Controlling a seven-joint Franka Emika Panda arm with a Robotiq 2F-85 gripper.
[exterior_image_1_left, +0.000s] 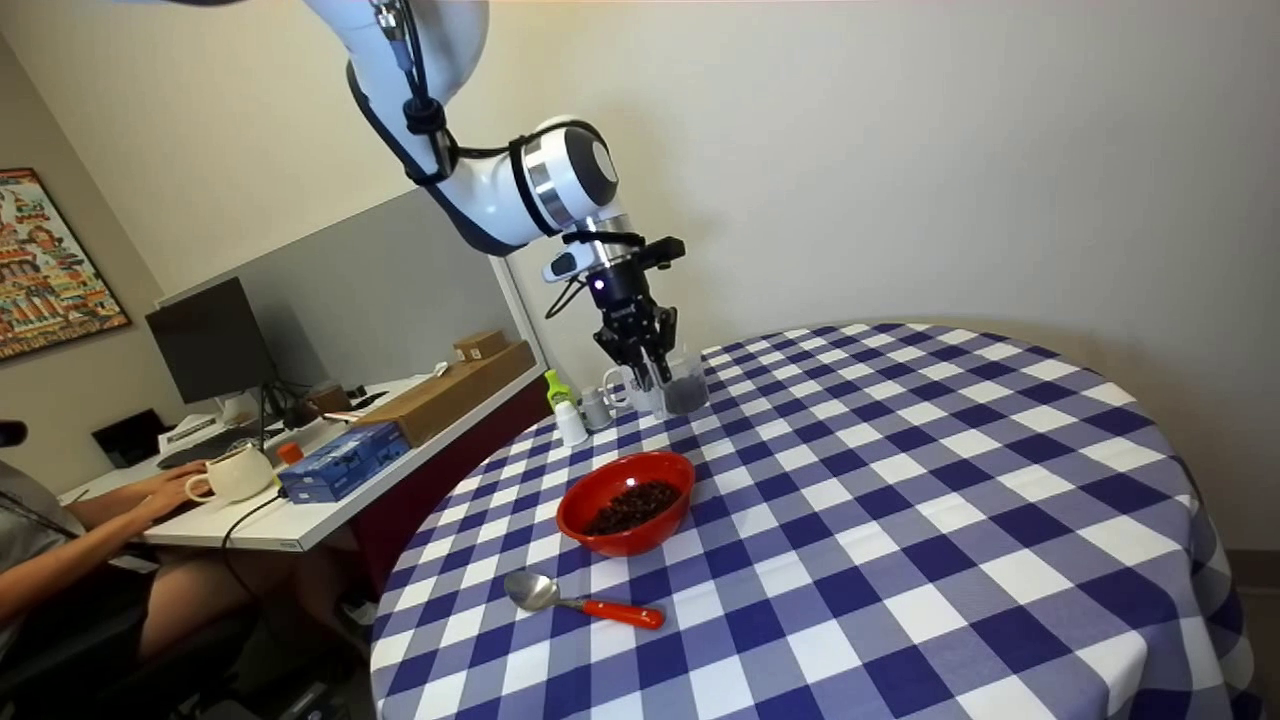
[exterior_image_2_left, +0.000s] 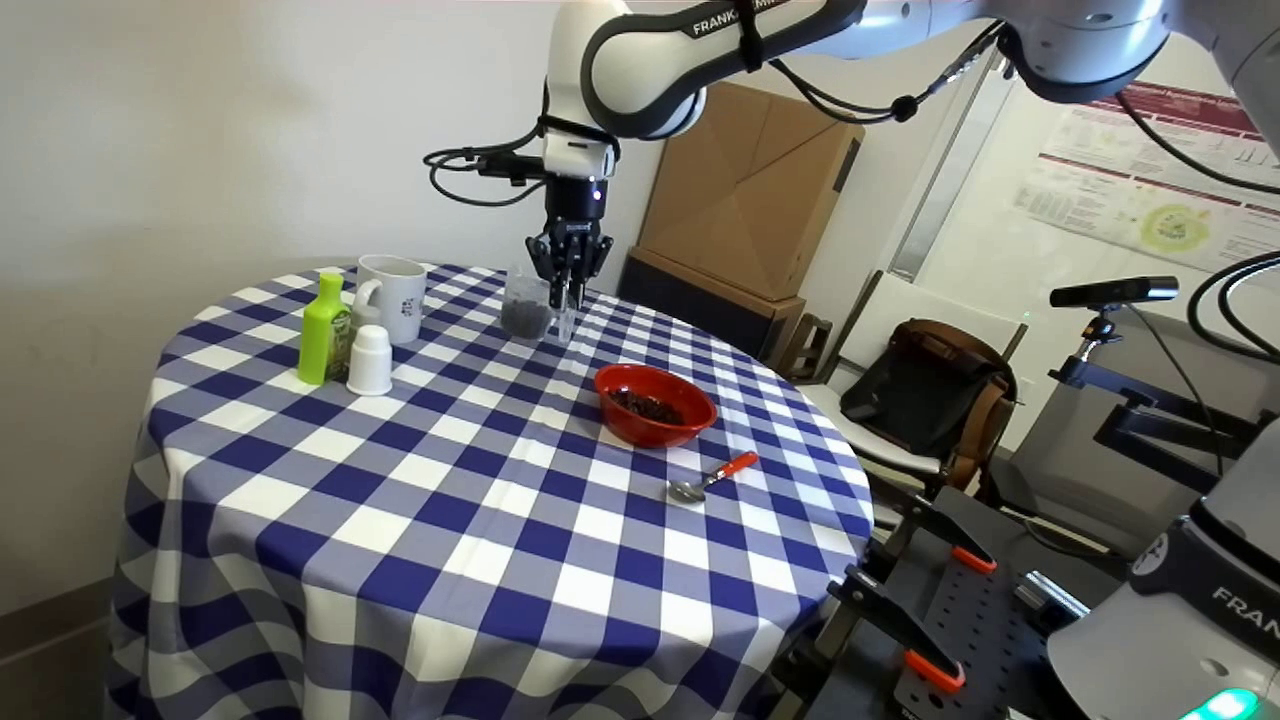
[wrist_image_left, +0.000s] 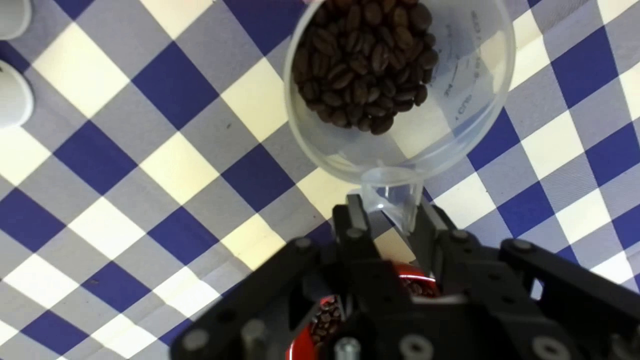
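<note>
A clear plastic measuring cup holds dark coffee beans, gathered toward one side. My gripper is shut on its clear handle, which passes between the two fingers. In exterior view 1 the cup and gripper are at the far side of the table, behind a red bowl with dark beans inside. From exterior view 2, the cup looks close above the cloth; its exact height is hard to judge.
A spoon with a red handle lies in front of the bowl. A white mug, a green bottle and a white shaker stand at one side of the table. Much of the checkered cloth is clear.
</note>
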